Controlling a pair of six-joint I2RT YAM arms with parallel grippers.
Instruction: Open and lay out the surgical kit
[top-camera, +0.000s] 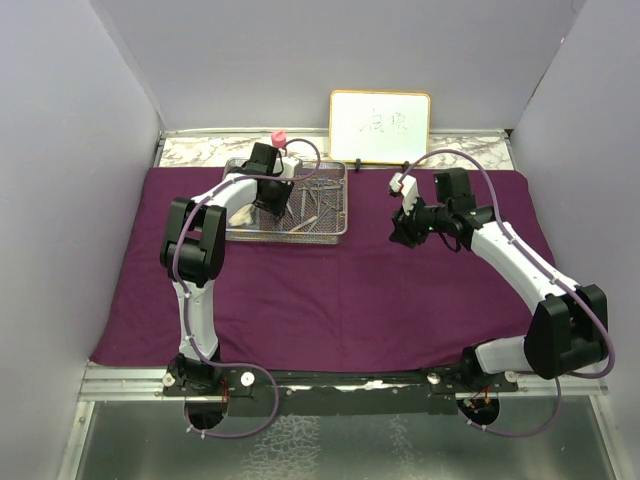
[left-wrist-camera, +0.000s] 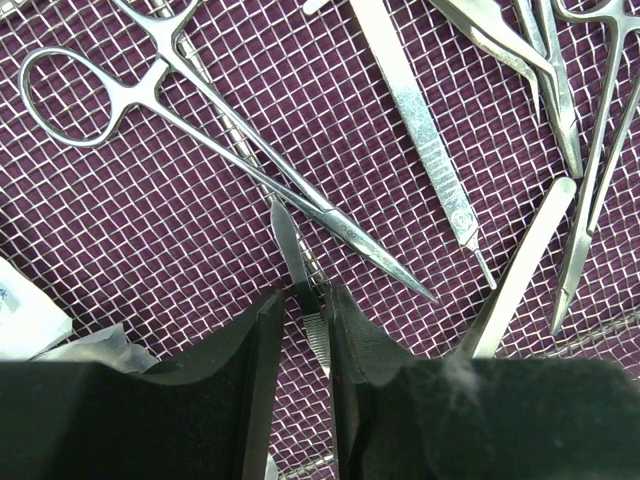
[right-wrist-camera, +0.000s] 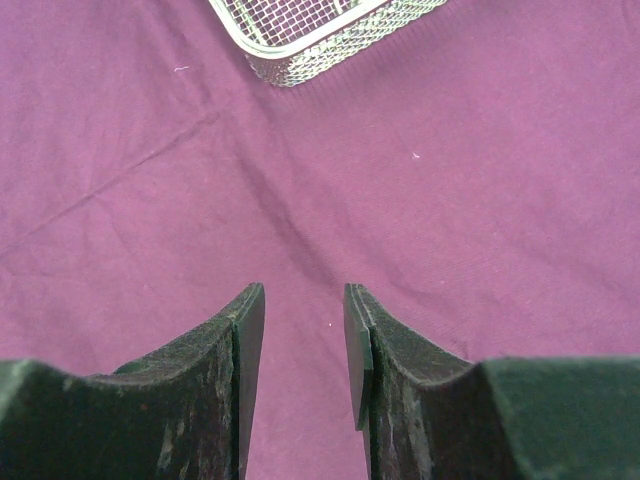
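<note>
A mesh tray (top-camera: 335, 232) of steel instruments sits at the back left on the purple cloth. My left gripper (top-camera: 278, 205) is down in it. In the left wrist view, the left gripper's fingertips (left-wrist-camera: 300, 305) sit close around a silver grooved scalpel handle (left-wrist-camera: 290, 250) but do not grip it. Scissors (left-wrist-camera: 160, 100), tweezers (left-wrist-camera: 520, 260) and other instruments lie around it, with pale packets (left-wrist-camera: 25, 315) at the left. My right gripper is part open over bare cloth right of the tray, with nothing between its fingers.
A whiteboard (top-camera: 380, 125) stands behind the tray, and a small pink object (top-camera: 278, 138) is on the back ledge. The cloth (top-camera: 340, 300) is clear in front and to the right of the tray.
</note>
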